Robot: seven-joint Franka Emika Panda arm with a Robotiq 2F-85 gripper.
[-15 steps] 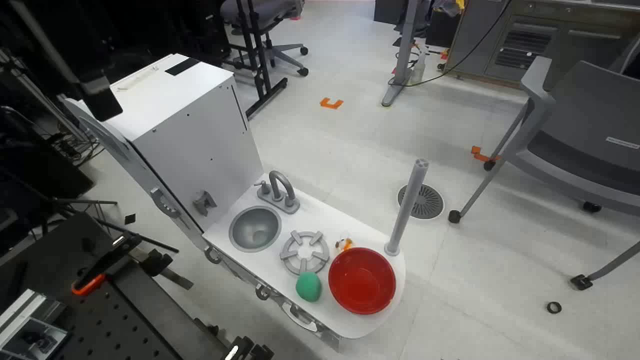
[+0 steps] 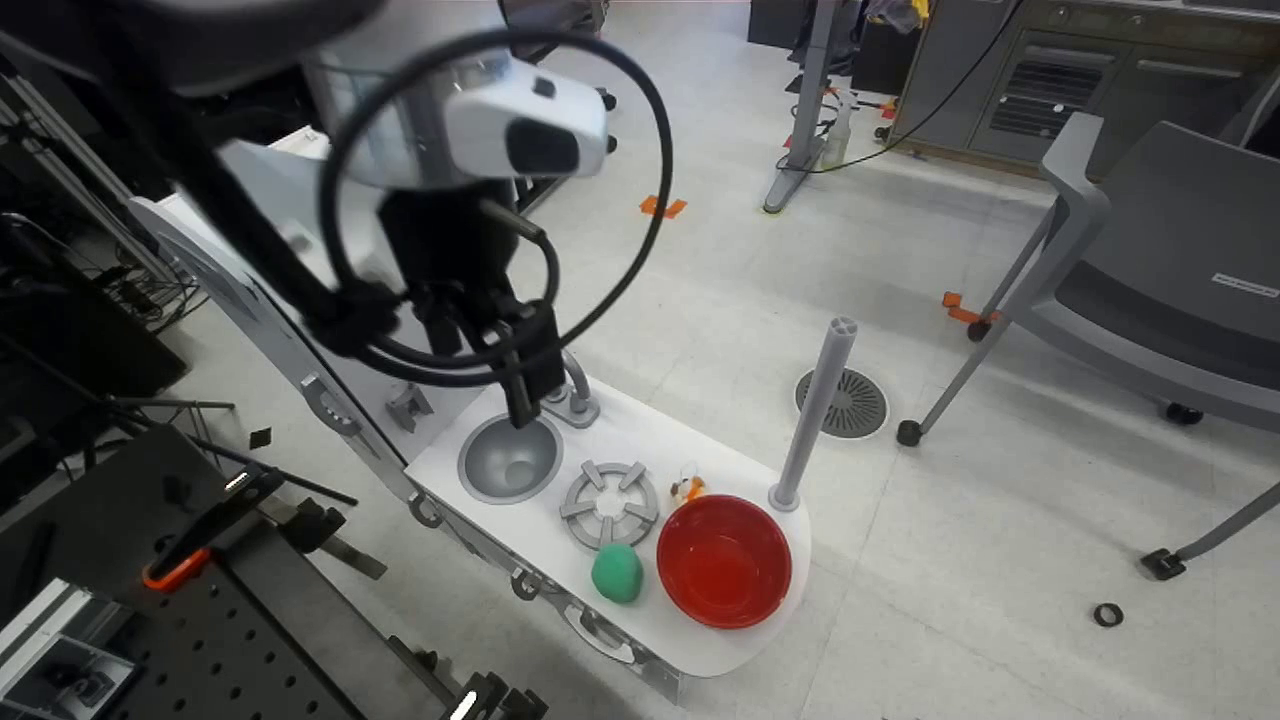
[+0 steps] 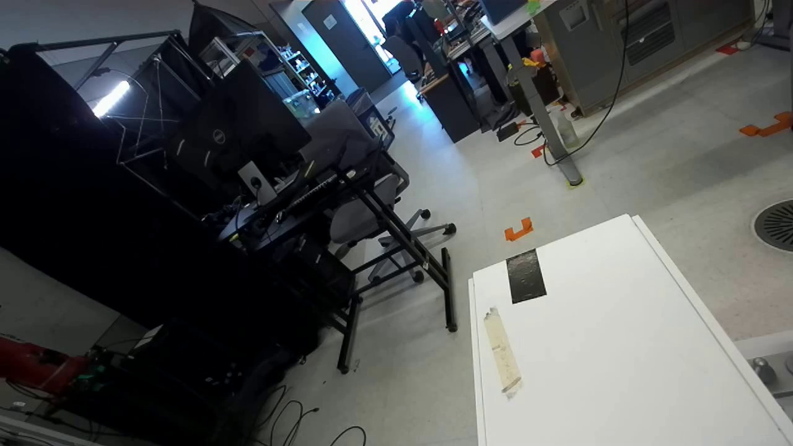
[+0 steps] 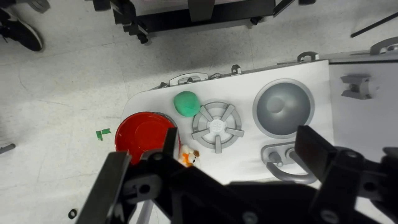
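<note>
On the white toy-kitchen counter, a green rounded object sits beside the grey burner. A red bowl stands at the counter's rounded end, empty as far as it shows. Tucked between bowl and burner is a small orange-and-white toy. My gripper is open, its fingers wide apart and nothing between them. In the first exterior view the gripper hangs above the sink end of the counter. The second exterior view does not show it.
A round grey sink and a faucet lie at one end of the counter, by the white cabinet. At the other end a grey post rises behind the bowl.
The arm has come in from the upper left and now hangs over the cabinet and sink end, covering part of the faucet. The counter objects have not moved.
</note>
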